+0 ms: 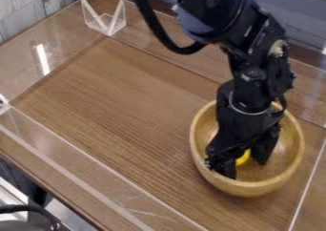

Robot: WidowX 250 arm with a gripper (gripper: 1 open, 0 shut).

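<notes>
A round tan bowl (242, 183) sits on the wooden table at the right. My black gripper (249, 149) reaches down from the top into it, its fingertips low inside the bowl around a small yellow object (242, 157), which is mostly hidden behind them. Whether the fingers are closed on that object cannot be told.
The wooden table (102, 111) is clear to the left and middle. A clear acrylic stand is at the back left. Dark cables show at the lower left edge.
</notes>
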